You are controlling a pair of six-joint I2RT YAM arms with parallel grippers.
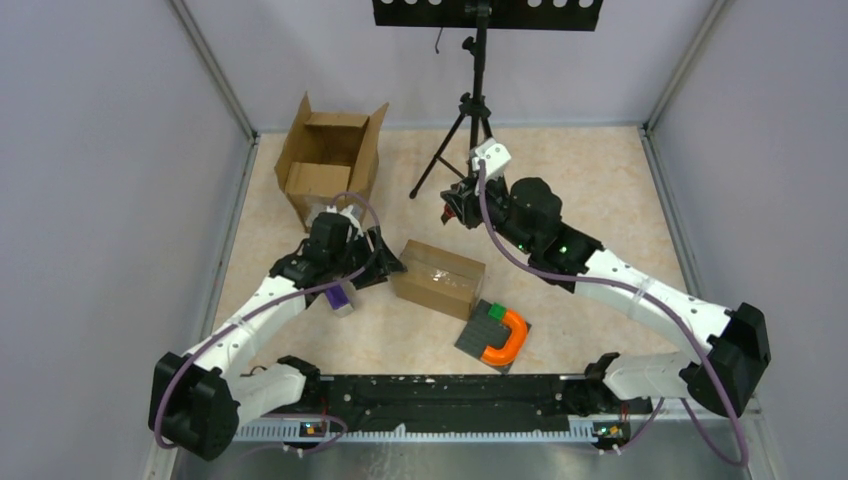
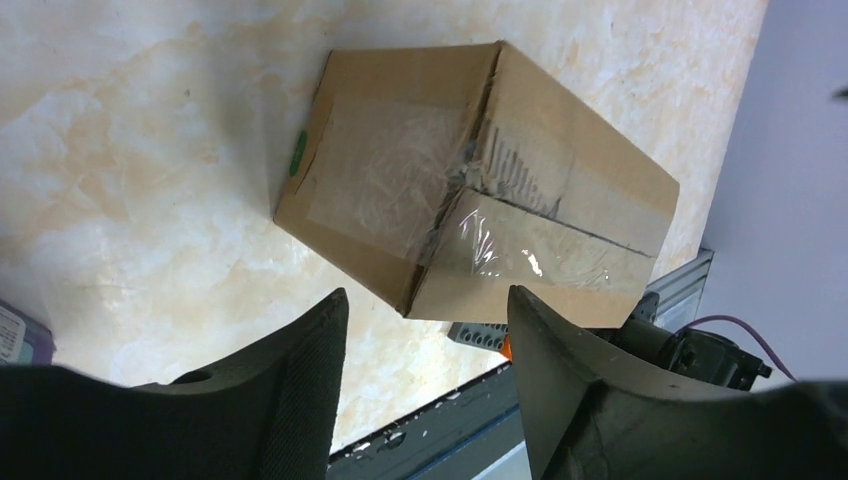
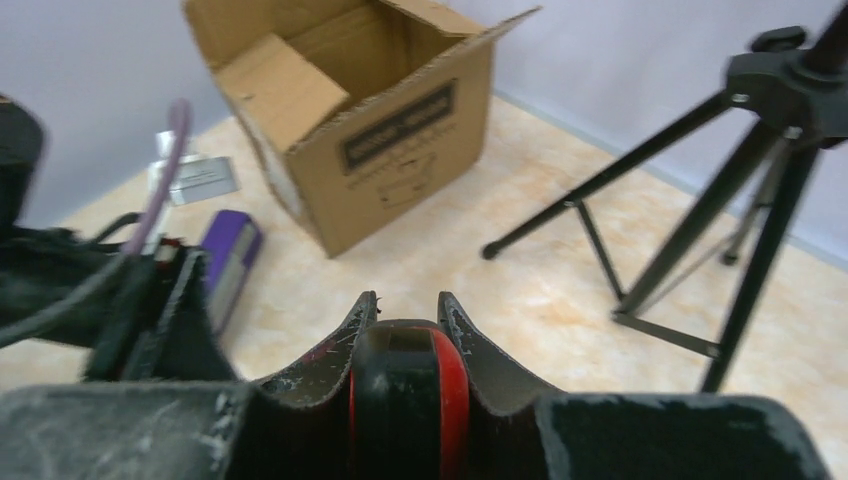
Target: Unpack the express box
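Observation:
A closed brown cardboard box (image 1: 438, 279) with clear tape along its seams lies on the table between my arms. My left gripper is by the box's left end; its fingers are apart, and nothing is seen held between them. In the left wrist view the taped box (image 2: 400, 170) shows beyond the fingertips. Above and behind the box, my right gripper (image 1: 455, 200) is shut on a red-and-black tool (image 3: 403, 400), probably a cutter. The tool's tip (image 1: 446, 217) points down, apart from the box.
An empty open carton (image 1: 318, 180) stands at the back left. The purple box (image 1: 338, 299) lies under my left forearm. Nearer the front edge, an orange handle (image 1: 516, 335) rests on a dark plate. A black tripod (image 1: 474, 110) stands behind. Table at right is clear.

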